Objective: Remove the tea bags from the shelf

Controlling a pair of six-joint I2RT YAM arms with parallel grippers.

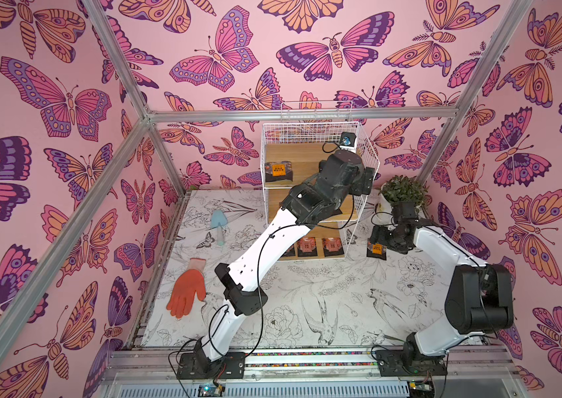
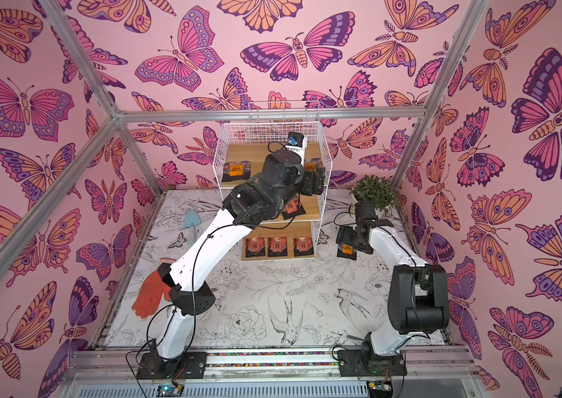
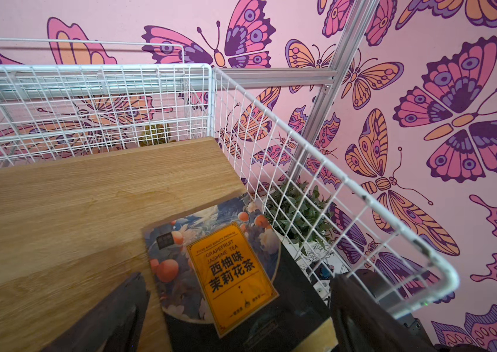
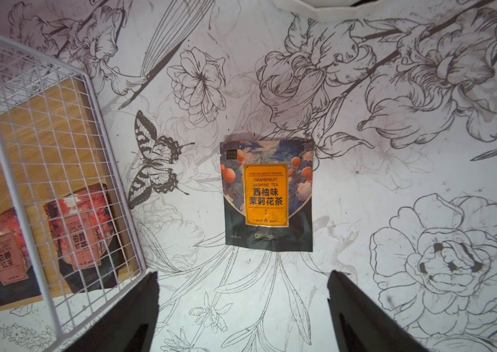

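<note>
A grapefruit jasmine tea bag lies flat at the right end of the top shelf, against the wire side. My left gripper is open at its near edge, one finger on either side in view, nothing held. Another orange-labelled tea bag sits at the shelf's top left. Red tea bags stand lower: one on the middle shelf, several on the bottom. A further grapefruit tea bag lies on the table right of the shelf. Over it, my right gripper hangs open and empty.
White wire walls edge the shelf close to my left gripper. A potted plant stands behind the right arm. An orange glove and a small blue shovel lie on the left. The table's front middle is clear.
</note>
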